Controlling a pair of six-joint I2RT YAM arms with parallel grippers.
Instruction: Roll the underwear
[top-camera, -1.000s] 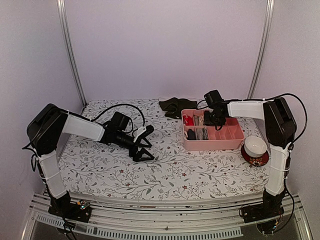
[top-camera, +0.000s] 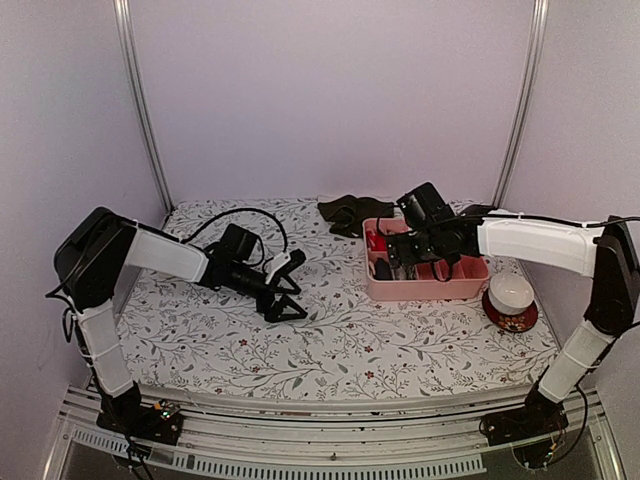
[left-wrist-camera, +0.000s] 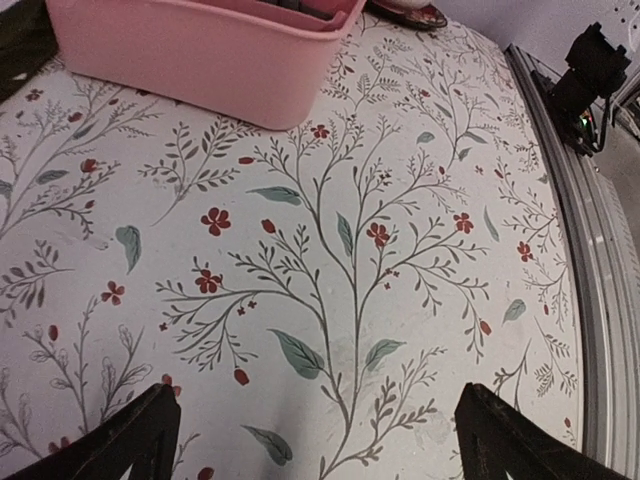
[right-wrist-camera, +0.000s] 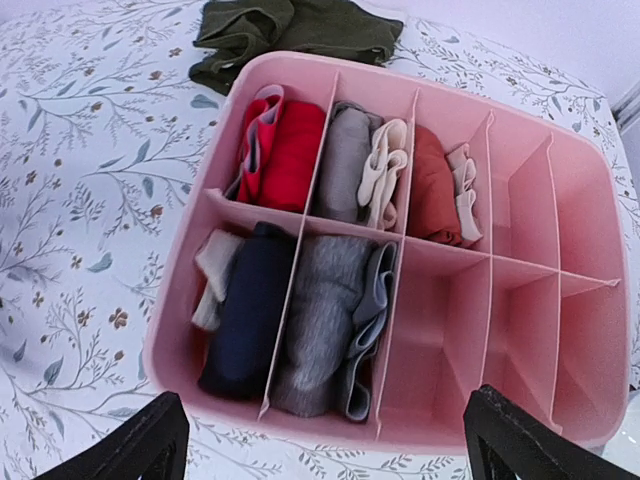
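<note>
Seen from the right wrist, a rust-red rolled underwear (right-wrist-camera: 436, 192) with a pale band rests in the third back compartment of the pink organizer (right-wrist-camera: 330, 436). Red (right-wrist-camera: 290, 150) and grey (right-wrist-camera: 345, 160) rolls occupy the back compartments to its left. Below them lie a navy roll (right-wrist-camera: 250, 310) and a dark grey roll (right-wrist-camera: 325, 310). Above the organizer, my right gripper is spread wide and empty. Over bare table to the left, my left gripper is also open, with nothing between its fingers.
Dark green cloth (top-camera: 352, 213) lies behind the organizer's left corner. To the organizer's right, a white bowl (top-camera: 511, 292) sits on a red patterned plate (top-camera: 512, 321). Several compartments on the organizer's right side are empty. The floral table's (top-camera: 330, 355) front and left are clear.
My right gripper has risen off the rust-red roll, opened wide, and swung toward the front left above the organizer. The roll stays in its compartment. My left arm has barely shifted.
</note>
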